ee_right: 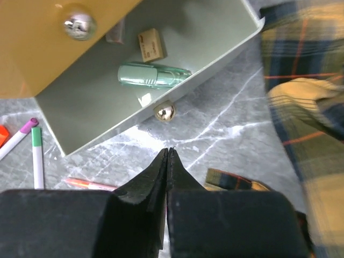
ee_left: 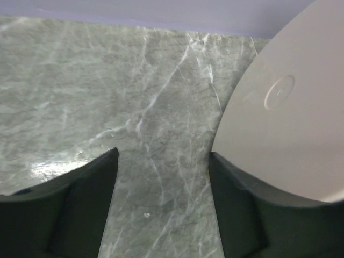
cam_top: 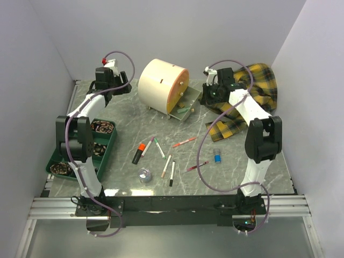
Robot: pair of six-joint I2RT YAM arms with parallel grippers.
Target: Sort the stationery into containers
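Observation:
The rounded cream cabinet (cam_top: 160,86) has its grey drawer (cam_top: 188,102) pulled out. Inside that drawer, the right wrist view shows a green translucent item (ee_right: 153,76) and a small tan block (ee_right: 150,45). My right gripper is shut, nothing between its fingertips, just outside the drawer's front knob. My left gripper stands left of the cabinet, its fingers apart with bare marble visible between them. On the table lie several pens, including a red one (cam_top: 184,142), a white black-capped one (cam_top: 172,173) and a thick orange-and-black marker (cam_top: 138,153).
At left is a green compartment tray (cam_top: 109,153) with dark patterned contents. A yellow plaid cloth (cam_top: 260,86) lies bunched behind the right arm. A blue item (cam_top: 217,156) and a clear round container (cam_top: 144,174) stand nearer the front edge. Bare marble surrounds the pens.

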